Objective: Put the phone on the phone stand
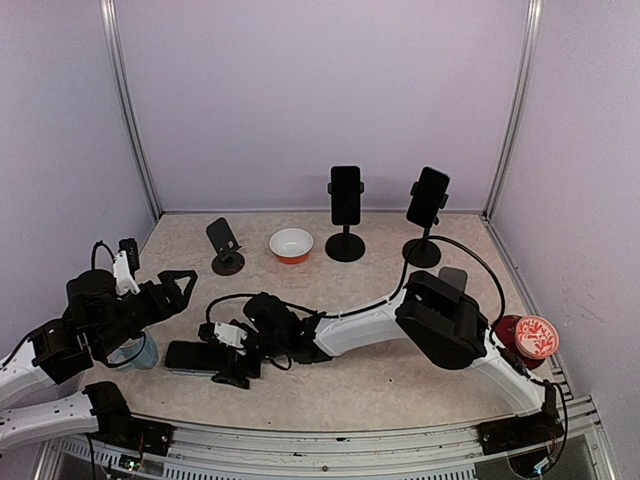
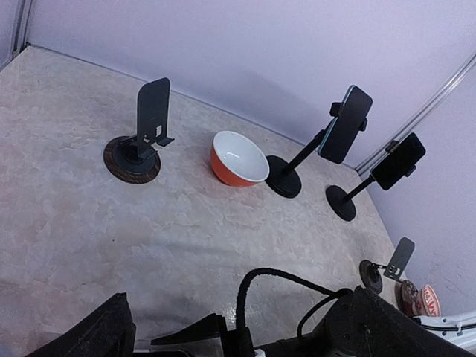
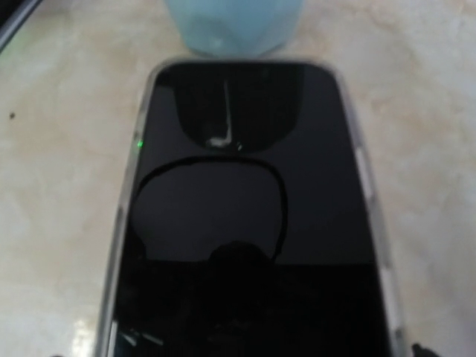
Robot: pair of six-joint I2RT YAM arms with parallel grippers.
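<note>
A black phone with a clear case (image 1: 185, 355) (image 3: 253, 208) lies flat at the front left of the table. My right gripper (image 1: 232, 372) is low over its right half; in the right wrist view the phone fills the middle, the fingertips barely showing at the bottom corners, so their spread is unclear. My left gripper (image 1: 178, 285) is raised at the left, open and empty. Phone stands are at the back: a small one (image 1: 222, 238) (image 2: 152, 111) and two taller ones (image 1: 346, 195) (image 1: 428, 198) with dark rectangles on them. Another small stand (image 2: 399, 259) is at the right.
A white-orange bowl (image 1: 291, 245) sits at the back middle. A light blue cup (image 1: 140, 350) (image 3: 234, 22) stands just left of the phone. A red patterned item (image 1: 535, 337) is at the right edge. The table's centre behind the right arm is free.
</note>
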